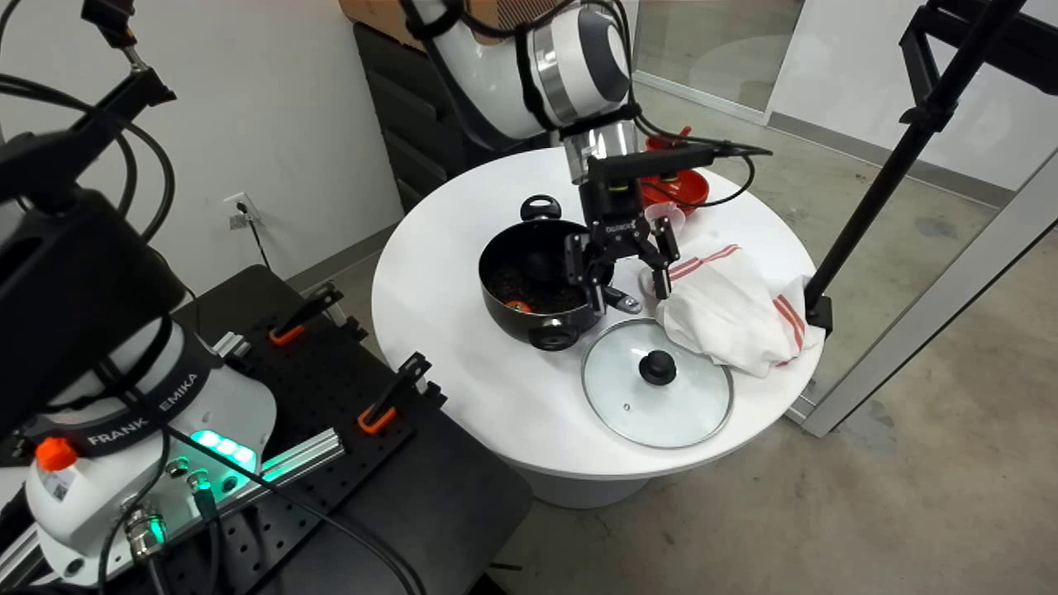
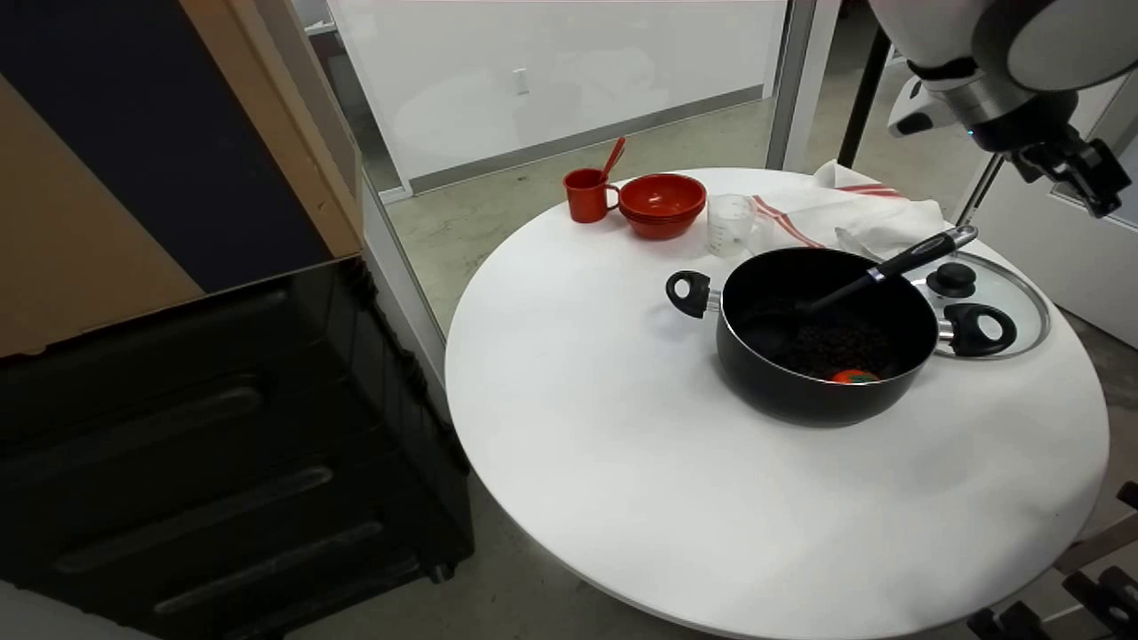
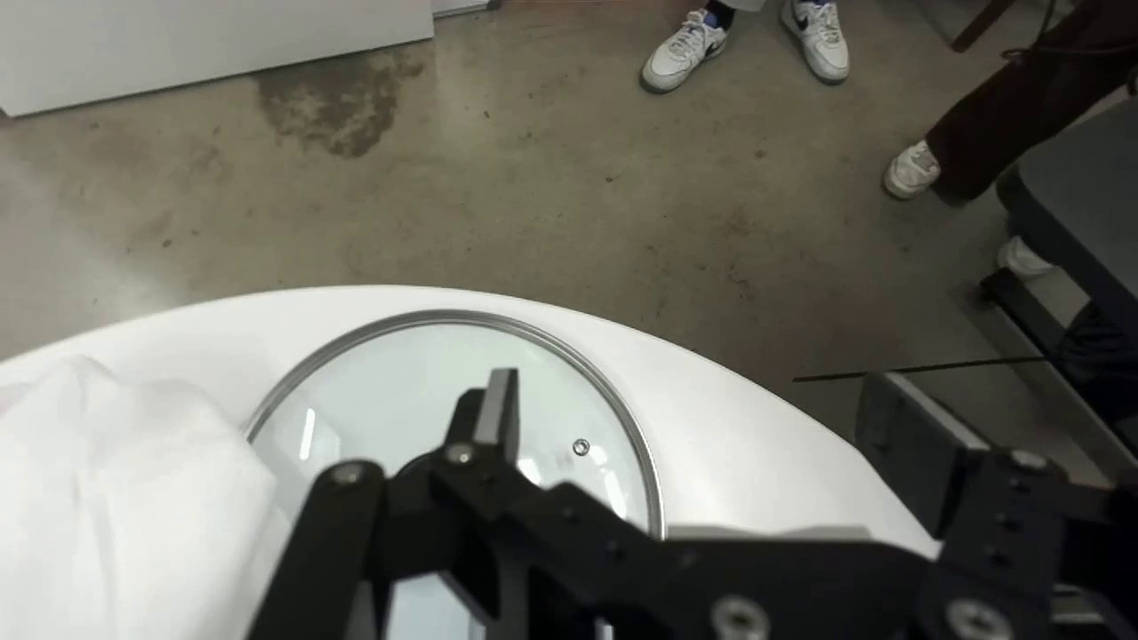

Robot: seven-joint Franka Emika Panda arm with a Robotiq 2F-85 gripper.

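My gripper (image 1: 635,302) is open and empty, held in the air above the table in front of the pot and cloth. The black pot (image 2: 784,396) stands uncovered, holding dark contents, a red-orange piece (image 2: 854,377) and a black-handled utensil (image 2: 923,254) that leans over its rim. Beside the pot, the glass lid (image 1: 635,405) lies flat with its black knob (image 1: 657,367) up. In the wrist view the lid (image 3: 405,368) shows beyond my fingers, one of which hides most of the knob. A white cloth (image 1: 729,312) with red stripes lies crumpled alongside the lid.
Red bowls (image 2: 663,203), a red mug (image 2: 586,196) with a red utensil in it and a clear cup (image 2: 730,224) stand at the table's far side. The white table (image 2: 597,427) is bare in front of the pot. A dark post (image 1: 883,188) rises beside the cloth.
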